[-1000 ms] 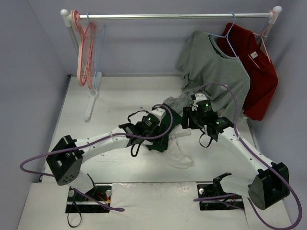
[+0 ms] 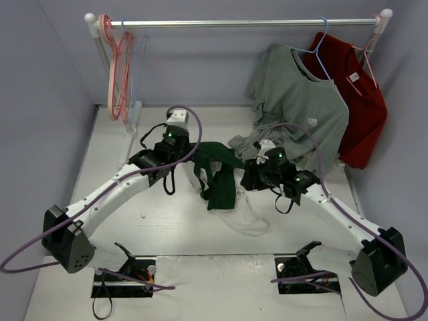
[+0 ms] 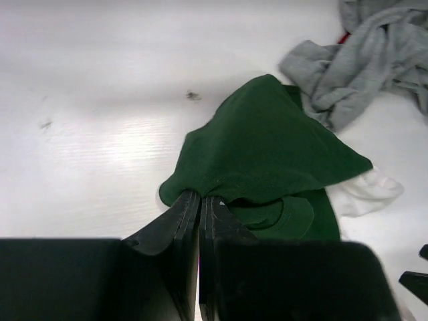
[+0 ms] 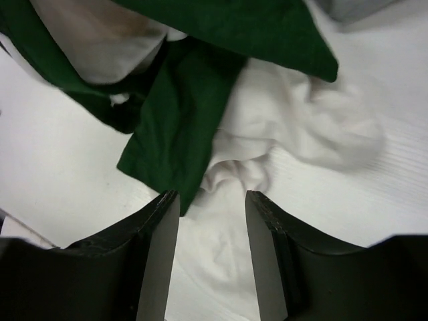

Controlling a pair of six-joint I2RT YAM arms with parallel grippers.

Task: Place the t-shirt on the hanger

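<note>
The dark green t-shirt [image 2: 221, 192] lies bunched in the middle of the table, with white cloth [image 2: 244, 219] under and beside it. In the left wrist view, my left gripper is shut on a fold of the green shirt [image 3: 261, 144], part of which is lifted. My right gripper is partly open over the green and white cloth, nothing between its fingers; the top view has it right of the shirt. Pink hangers [image 2: 114, 73] and a pale blue hanger [image 2: 139, 73] hang at the rail's left end.
A metal rail [image 2: 234, 23] spans the back. A grey shirt [image 2: 294, 100] and a red shirt [image 2: 364, 107] hang at its right, the grey one's lower folds reaching the table near the green shirt. Bare table lies at front left.
My left gripper has swung back and to the left, drawing part of the green shirt with it. The right gripper has shifted slightly left, towards the shirt.
</note>
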